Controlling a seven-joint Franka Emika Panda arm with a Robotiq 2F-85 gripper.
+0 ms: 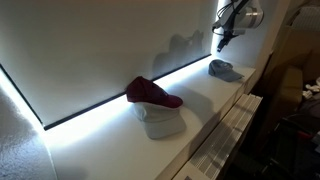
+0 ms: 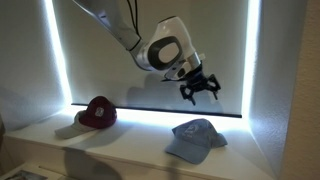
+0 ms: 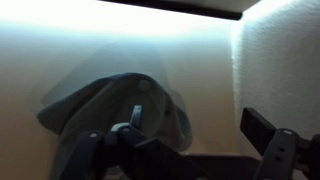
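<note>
A grey-blue cap (image 2: 195,138) rests by itself on the white sill, toward the right in the second exterior view. Above it hangs my gripper (image 2: 202,97), open and clear of the cap. The wrist view has the cap (image 3: 125,105) below, partly covered by one finger (image 3: 115,150); the other finger (image 3: 270,135) is well apart, with nothing held between them. Farther along the sill lie a dark red cap (image 1: 145,91) and a whitish cap (image 1: 160,120), the red one overlapping the pale one.
The sill (image 2: 140,148) is bare between the two groups of caps. A blind (image 1: 100,45) stands behind it with bright light at its edges. A side wall (image 3: 285,70) is close on the right, and a slatted vent (image 1: 215,145) runs along the front.
</note>
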